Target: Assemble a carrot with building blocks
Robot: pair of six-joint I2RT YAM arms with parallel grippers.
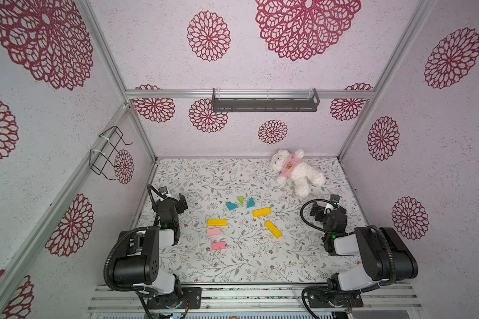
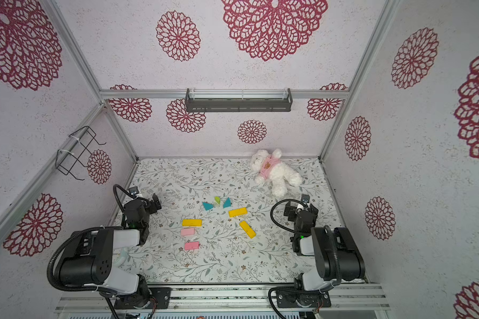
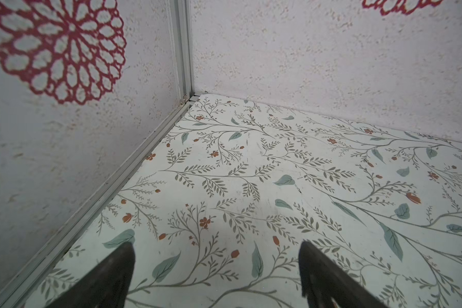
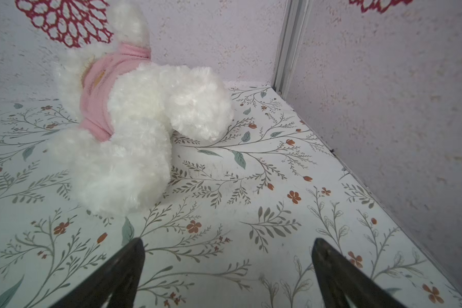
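Note:
Loose blocks lie flat in the middle of the table: several yellow bars (image 1: 216, 222) (image 2: 237, 212), two pink blocks (image 1: 213, 231) (image 2: 191, 245), two teal pieces (image 1: 231, 205) (image 2: 227, 203) and a small green piece (image 1: 240, 200). My left gripper is at the table's left side, its fingers wide apart with only bare patterned surface between them. My right gripper is at the right side, also open and empty, in front of a white teddy bear in a pink shirt (image 4: 133, 102). Both grippers stand apart from the blocks.
The teddy bear (image 1: 308, 175) lies at the back right. The back left and front middle of the table (image 2: 186, 175) are clear. Walls enclose the table, with a wire rack (image 1: 105, 151) on the left and a grey shelf (image 1: 265, 106) on the back wall.

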